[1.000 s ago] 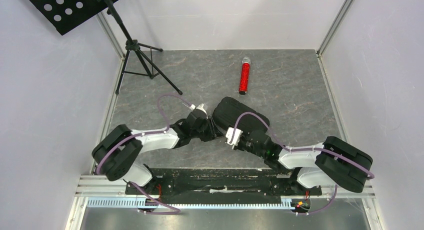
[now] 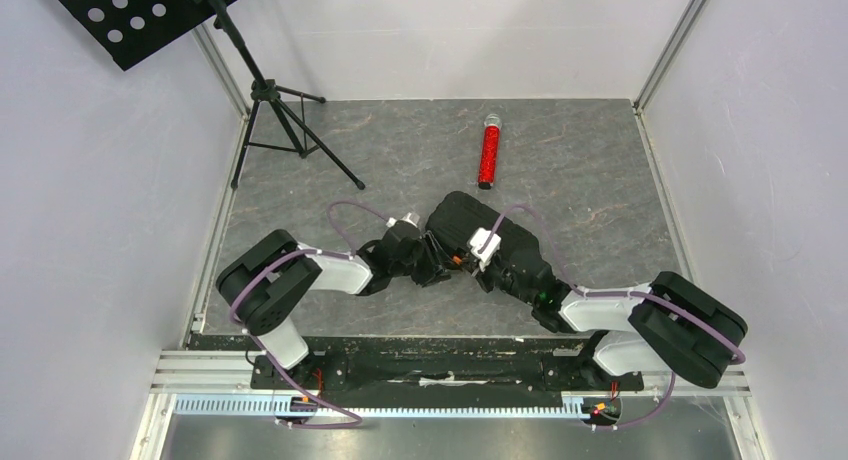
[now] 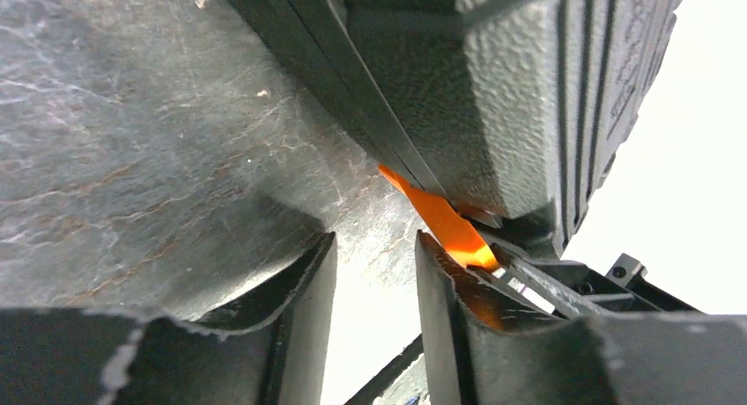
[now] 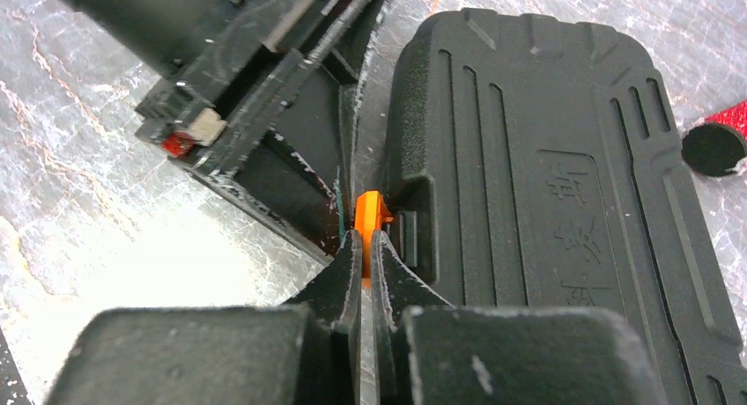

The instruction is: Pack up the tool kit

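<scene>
A black ribbed plastic tool case (image 2: 465,215) (image 4: 537,158) lies shut on the grey floor. An orange latch piece (image 3: 445,224) (image 4: 370,211) shows at its side. My right gripper is shut at that orange piece, its fingertips over it; whether it grips it is hard to tell. My left gripper (image 2: 435,265) stands open beside the case's edge, close to the orange piece and to the right gripper, with nothing seen between its fingers.
A red cylinder (image 2: 489,155) lies behind the case. A black tripod stand (image 2: 285,120) stands at the back left. Floor at the right is clear; the two arms are crowded together at the front middle.
The left arm has shifted to the right and down along the case. The right gripper has moved slightly right and up over the case's edge.
</scene>
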